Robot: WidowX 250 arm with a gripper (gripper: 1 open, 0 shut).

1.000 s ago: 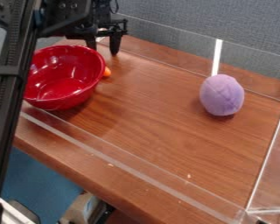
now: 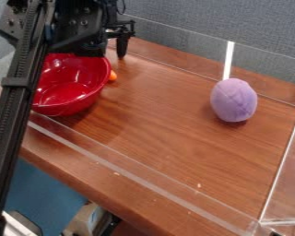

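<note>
My black gripper [image 2: 118,35] is at the top left, above and behind a red bowl [image 2: 69,90]; whether it is open or shut is hard to make out. A small orange object [image 2: 111,76] lies beside the bowl's right side, partly hidden by it. A purple fuzzy ball [image 2: 234,100] rests on the right half of the wooden table [image 2: 162,147]. My arm covers the left part of the bowl.
Grey walls stand behind the table, and clear panels edge its right side and front. The middle of the table is clear. A blue floor [image 2: 45,184] shows below the front edge.
The arm has shifted slightly, coming lower over the left of the bowl. The bowl, orange object and ball look unmoved.
</note>
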